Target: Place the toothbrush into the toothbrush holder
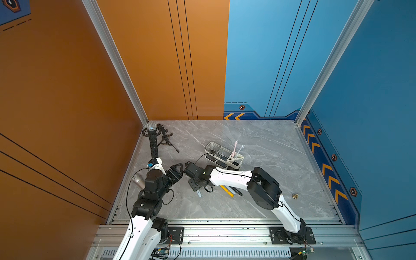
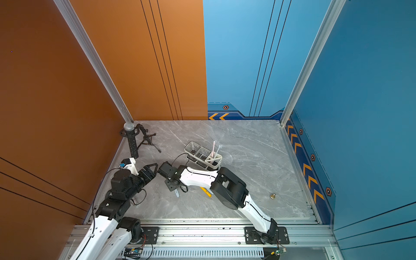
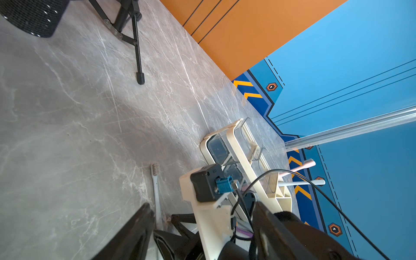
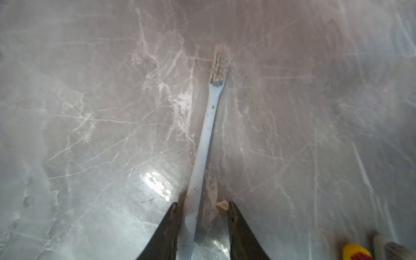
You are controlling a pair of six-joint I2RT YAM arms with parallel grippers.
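On the grey table lies a light blue toothbrush (image 4: 202,151), bristle end pointing away in the right wrist view. My right gripper is open, its fingertips on either side of the handle without gripping it. From the top left view this gripper hides most of the brush, leaving only the handle end visible. Farther back stands the white holder (image 1: 235,161), with a pink toothbrush (image 1: 234,149) and a pale one (image 1: 240,149) upright in its right end. My left gripper, open and empty, hovers left of the right one.
Yellow (image 1: 226,191) and dark-handled tools lie beneath the right arm. A microphone (image 1: 152,138) and a small black tripod (image 1: 166,137) occupy the back left. A brass piece (image 1: 295,195) sits at the right. The back right of the table is clear.
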